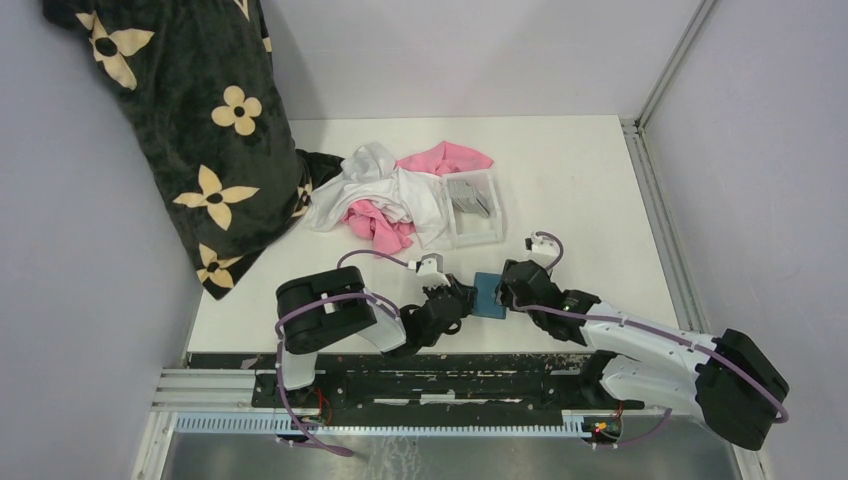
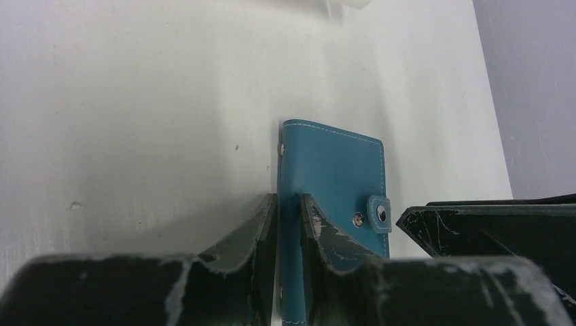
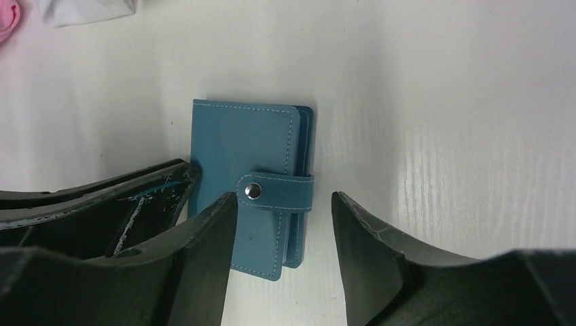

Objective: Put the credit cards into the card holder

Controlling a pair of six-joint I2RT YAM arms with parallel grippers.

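A teal card holder (image 1: 488, 309) with a snap strap lies flat at the front of the white table, between the grippers. My left gripper is shut on its spine edge, seen in the left wrist view. My right gripper stands open at the holder's snap side, its fingers apart and nothing held, as the right wrist view (image 3: 252, 191) of the snap shows. A clear plastic box (image 1: 475, 232) behind them holds a stack of grey, card-like items (image 1: 467, 197), too small to tell exactly.
Crumpled white and pink cloths (image 1: 380, 225) lie left of the box. A dark flowered blanket (image 1: 230, 160) covers the back left. The table's right side (image 1: 590, 190) is clear.
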